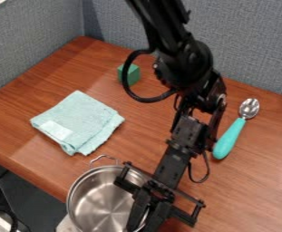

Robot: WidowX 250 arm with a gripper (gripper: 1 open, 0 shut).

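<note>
A steel pot (92, 199) with a wire handle sits at the front edge of the wooden table. My black gripper (148, 212) is low over the pot's right side, partly inside or against its rim; I cannot tell whether anything is between its fingers or how far they are apart.
A folded pale blue cloth (78, 121) lies at the left. A green block (129, 75) stands at the back, partly behind the arm. A spoon with a teal handle (228, 139) lies to the right. The table's far right is clear.
</note>
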